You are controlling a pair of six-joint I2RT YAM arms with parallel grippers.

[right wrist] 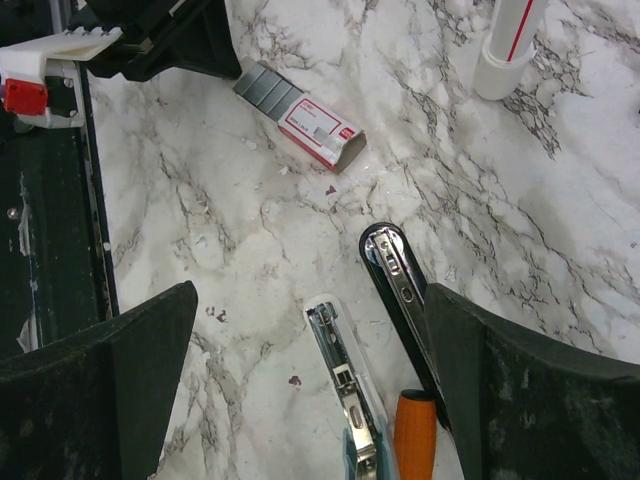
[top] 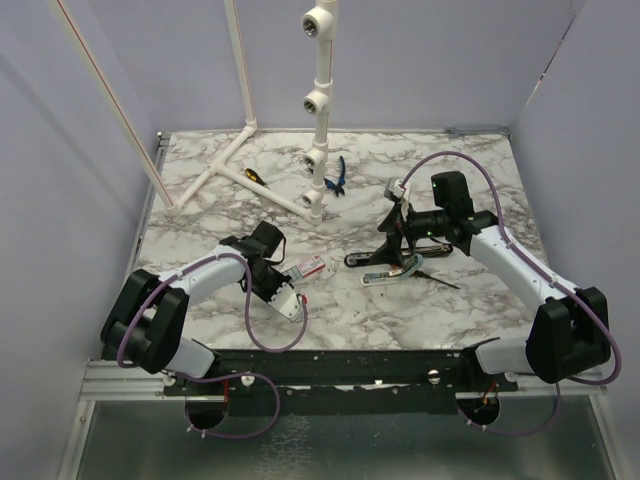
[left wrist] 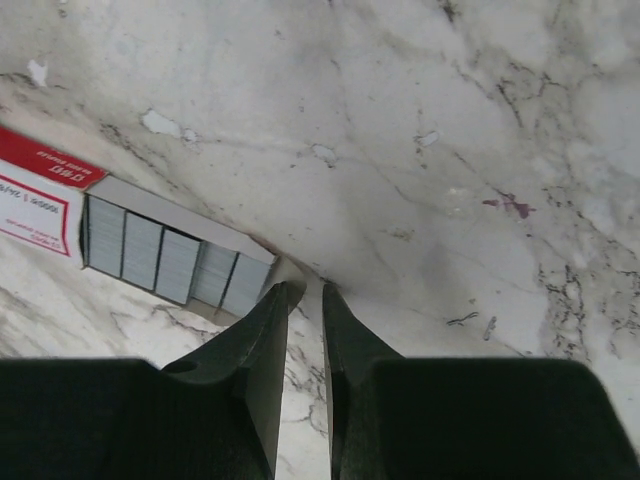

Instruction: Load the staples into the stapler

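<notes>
A red-and-white staple box (top: 305,269) lies on the table, its tray pulled out to show grey staple strips (left wrist: 162,248). My left gripper is at the tray's open end, its fingers a narrow gap apart; the left fingertip touches or nearly touches the cardboard end, and no strip shows between them. Farther right lies an opened stapler with a clear body, its metal channel (right wrist: 345,380) exposed. My right gripper stands wide open above it, with nothing held.
Close beside the clear stapler are a long black stapler part (right wrist: 392,275) and an orange handle (right wrist: 415,435). A white pipe stand (top: 315,205), blue pliers (top: 336,180) and a yellow-black screwdriver (top: 254,176) are farther back. Bare marble separates box and stapler.
</notes>
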